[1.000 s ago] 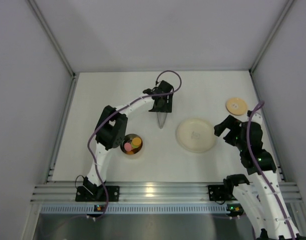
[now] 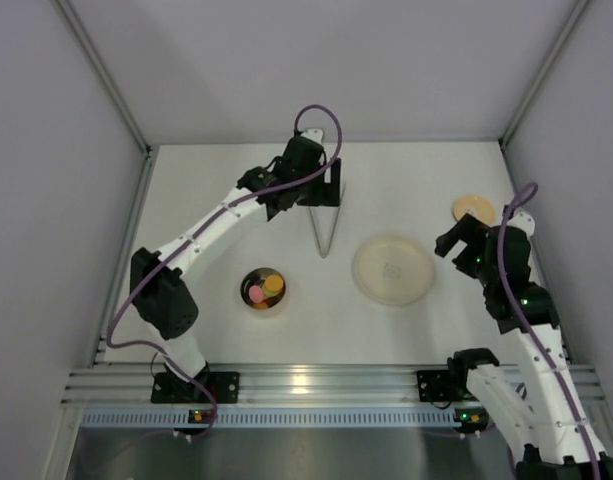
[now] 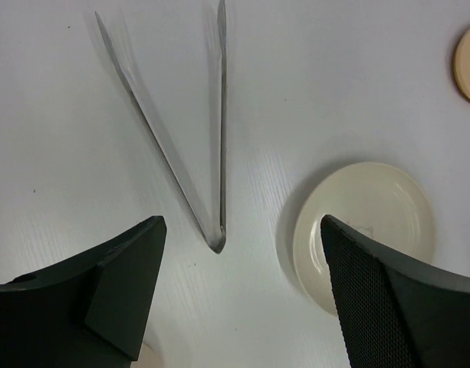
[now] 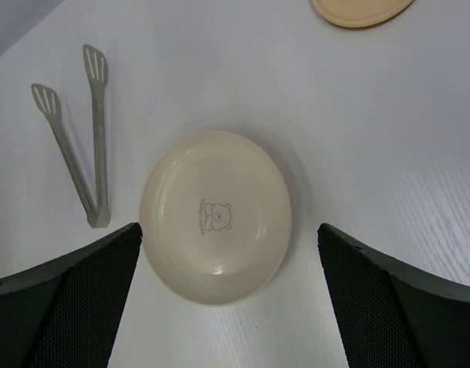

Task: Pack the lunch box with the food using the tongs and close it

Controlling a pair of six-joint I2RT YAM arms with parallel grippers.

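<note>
My left gripper (image 2: 322, 182) hangs over steel tongs (image 2: 325, 245), which lie open in a V on the table, its fingers apart with nothing between them in the left wrist view. A cream plate with a bear print (image 2: 392, 269) lies to the right of the tongs. A bowl (image 2: 244, 292) holding several coloured round pieces (image 2: 273, 283) is at the lower left. My right gripper (image 2: 454, 240) is open above the table right of the plate. A small round tan plate (image 2: 473, 208) lies at the back right.
The white table (image 2: 206, 175) is otherwise clear at the back and on the left. Walls surround it, with metal rails along the front edge (image 2: 316, 380).
My left gripper and arm have moved up and back toward the camera, away from the tongs, which lie on the table. The right arm has shifted slightly.
</note>
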